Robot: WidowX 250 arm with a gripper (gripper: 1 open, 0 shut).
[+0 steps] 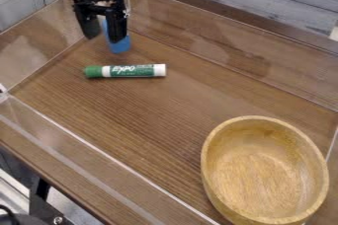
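My black gripper (101, 24) is at the top left, open, poised over a small blue object (118, 41) that stands on the wooden table (199, 111); the gripper partly hides it. A green and white Expo marker (125, 71) lies flat a little below them.
A large empty tan bowl (264, 170) sits at the lower right. The middle and upper right of the table are clear. The table's edge runs along the lower left.
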